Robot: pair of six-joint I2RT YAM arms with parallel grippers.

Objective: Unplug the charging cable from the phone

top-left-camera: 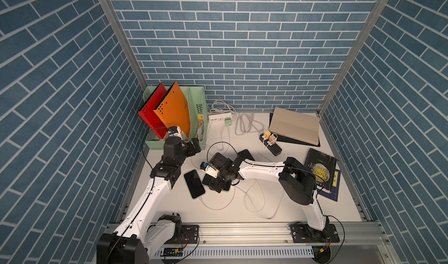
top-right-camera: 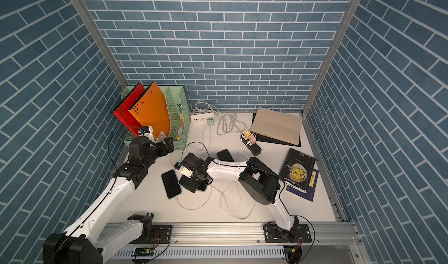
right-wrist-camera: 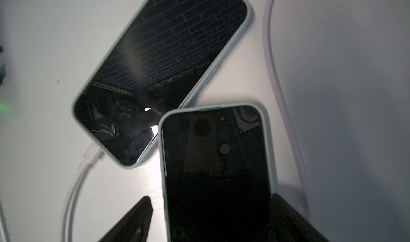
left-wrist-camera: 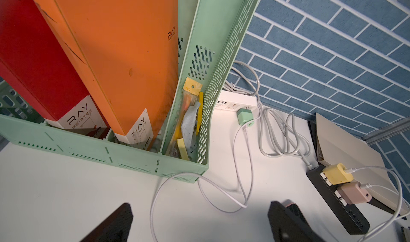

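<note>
A dark-screened phone [right-wrist-camera: 217, 156] in a pale case lies between my right gripper's fingers in the right wrist view. My right gripper [top-left-camera: 217, 183] is partly open and low over this phone, whose near end runs out of that view; any plug there is hidden. Beside it lies another phone [right-wrist-camera: 162, 66] in a pale case, with the white plug [right-wrist-camera: 91, 153] of a charging cable [right-wrist-camera: 71, 199] in its end. My left gripper stands open and empty in front of the green file box [left-wrist-camera: 128, 158].
A loose white cable [right-wrist-camera: 279, 92] lies beside the phones. Farther off are a black power strip [left-wrist-camera: 337, 199] with two chargers, a white power strip [top-left-camera: 220, 117], a small dark device [top-right-camera: 225, 155] and books [top-left-camera: 321, 168]. The front right table is mostly clear apart from cables.
</note>
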